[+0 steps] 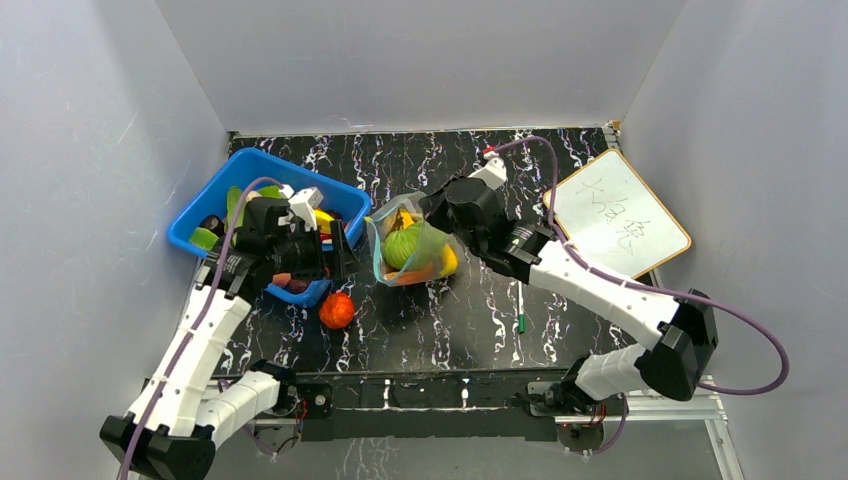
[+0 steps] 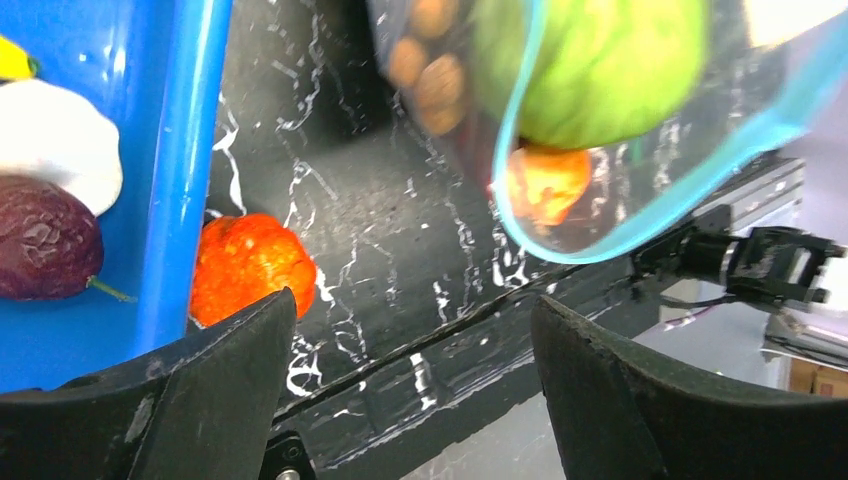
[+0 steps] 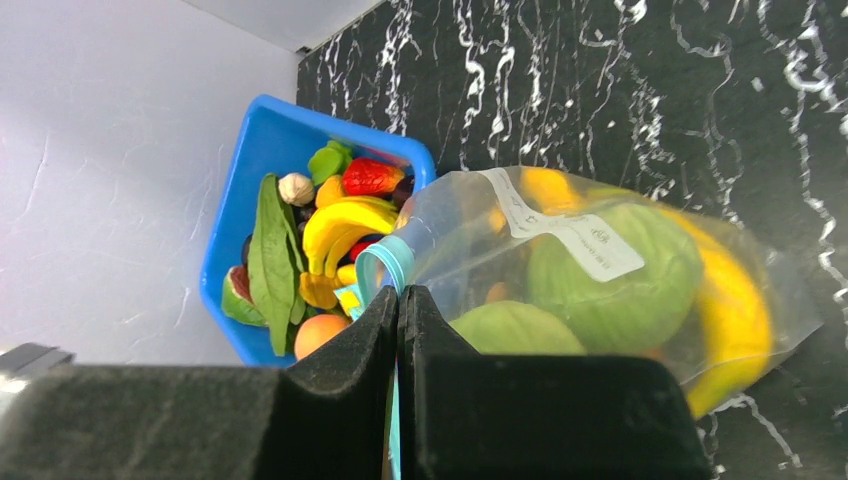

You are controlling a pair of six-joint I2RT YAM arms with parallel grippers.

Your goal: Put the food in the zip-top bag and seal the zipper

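Note:
A clear zip bag [image 1: 405,255] with blue-green edge holds a green melon-like item [image 1: 400,243], a yellow item and orange pieces. My right gripper is shut on the bag's rim, lifting it. An orange-red food piece [image 1: 337,310] lies on the table outside the bag, below my left gripper [image 1: 338,250]; it also shows in the left wrist view [image 2: 252,268]. My left gripper is open, its fingers empty, between the blue bin and the bag.
The blue bin [image 1: 205,185] of toy food stands at the back left. A whiteboard [image 1: 615,210] and a pen [image 1: 521,320] lie to the right. The back middle of the table is clear.

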